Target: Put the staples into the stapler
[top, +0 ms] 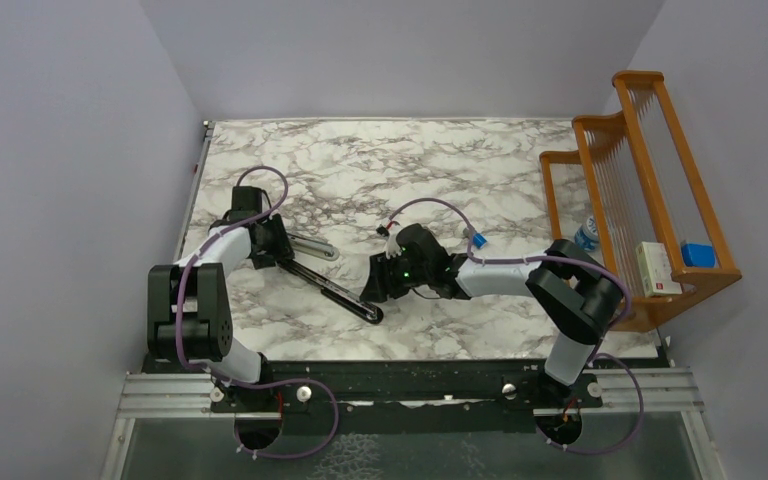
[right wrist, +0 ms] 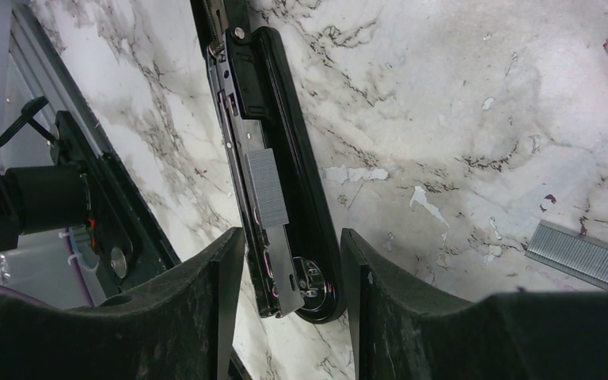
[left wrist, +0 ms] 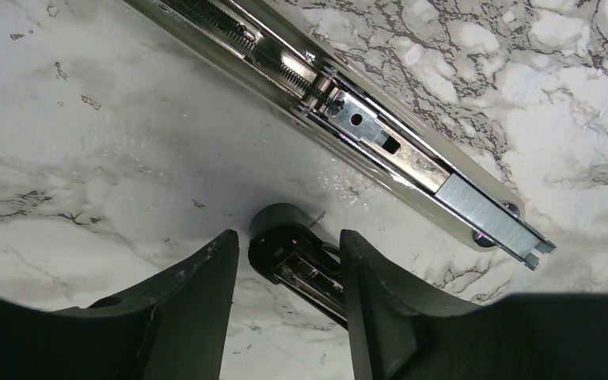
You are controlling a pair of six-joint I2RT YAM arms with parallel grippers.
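The black stapler (top: 322, 287) lies opened out on the marble table. A grey staple strip (right wrist: 266, 187) rests along its metal rail in the right wrist view. My left gripper is at the stapler's far-left end (left wrist: 283, 237), fingers parted on either side of it, no grip showing. At the other end hovers my right gripper, open, with the rail's end seen between its fingers. Just beside the black one lies a grey-beige stapler (left wrist: 423, 186), also opened, a staple strip (left wrist: 487, 214) at its rail's end.
Another loose staple strip (right wrist: 586, 255) lies on bare table in the right wrist view. A wooden rack (top: 615, 125) stands at the right, holding a white box (top: 657, 268), a blue box (top: 698, 255) and a bottle (top: 586, 236). The table's back half is clear.
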